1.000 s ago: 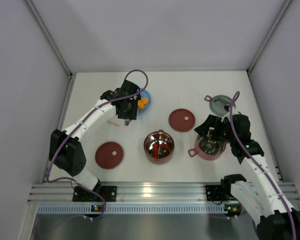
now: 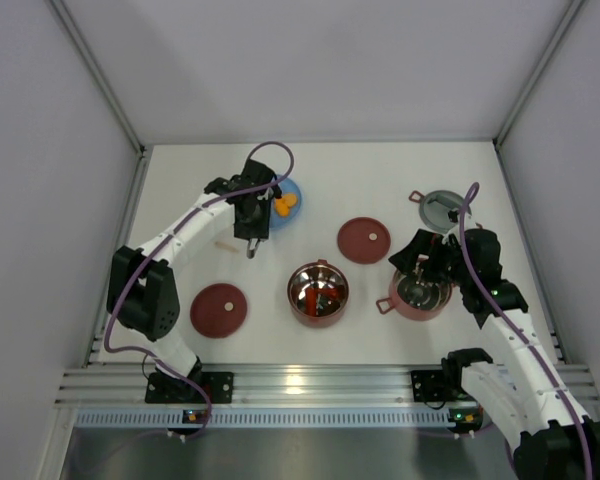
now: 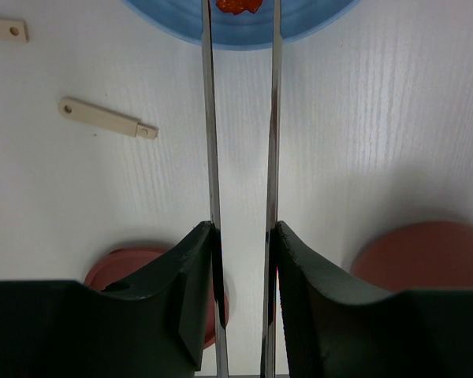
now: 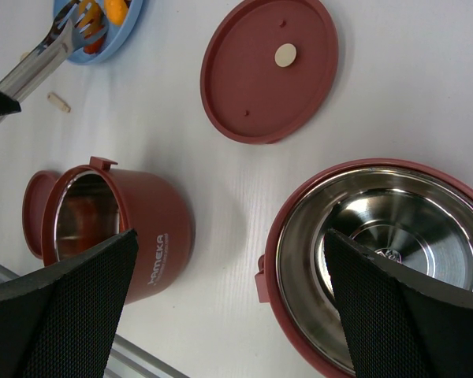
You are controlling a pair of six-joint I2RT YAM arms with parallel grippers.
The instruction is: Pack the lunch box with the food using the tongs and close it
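Note:
My left gripper is closed around metal tongs point(image 3: 272, 142), one tong arm against each black finger. Their two arms stand apart and point at the blue plate point(image 3: 240, 39). Reddish food point(image 3: 236, 5) shows between them there; I cannot tell whether they touch it. From the right wrist view, the tongs' slotted ends point(image 4: 83, 31) are over the plate beside an orange piece point(image 4: 116, 11). The red lunch box point(image 2: 318, 318) stands uncovered in the middle, with red food point(image 2: 322, 300) inside. At the right, my open right gripper hangs empty by a second container point(image 4: 272, 260).
Dark red lids point(image 2: 364, 240) lie flat on the white table. A grey-green lid point(image 2: 441, 209) is at the back right. Beige handle-like pieces point(image 3: 102, 117) lie left of the tongs. The table's back middle is clear.
Over the last second the left gripper and tongs have shifted slightly left, near the blue plate. The left elbow has moved a little to the right. The right arm stays still.

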